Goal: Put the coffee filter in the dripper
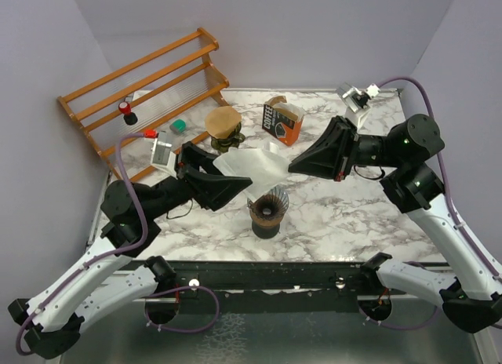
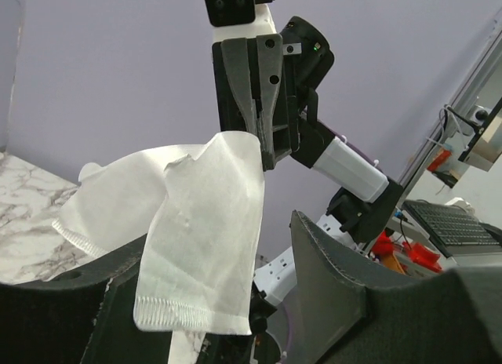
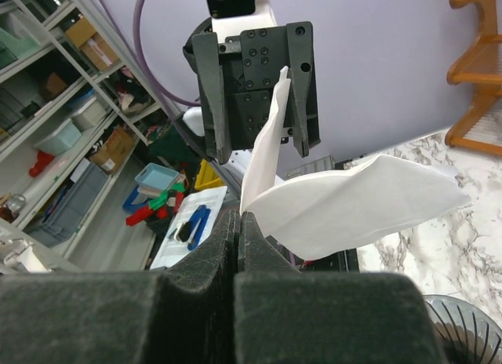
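Note:
A white paper filter (image 1: 256,167) hangs above the dripper (image 1: 267,211), which stands at the table's centre and also shows at the bottom of the right wrist view (image 3: 463,321). My right gripper (image 1: 292,169) is shut on the filter (image 3: 337,203) at its right end. My left gripper (image 1: 227,177) is open at the filter's left side, with part of the paper (image 2: 200,246) between or in front of its fingers in the left wrist view.
Behind stand a glass vessel with brown lid (image 1: 223,125), an orange-black coffee box (image 1: 282,125) and a green cap (image 1: 178,125). A wooden rack (image 1: 140,70) is at back left. The marble table is clear at right.

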